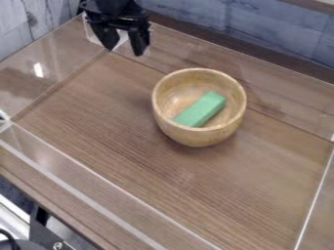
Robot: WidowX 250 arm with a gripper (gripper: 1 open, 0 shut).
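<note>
A green block (pixel 200 110) lies inside a round wooden bowl (pixel 222 131) right of centre. My dark gripper (pixel 120 37) is at the top left, well away from the bowl, its two fingers pointing down and apart, with nothing clearly held between them.
The wooden table (pixel 196 195) has much free room in front and to the right. Its edges show at the left and upper right. Some dark parts and cables sit in the lower left corner.
</note>
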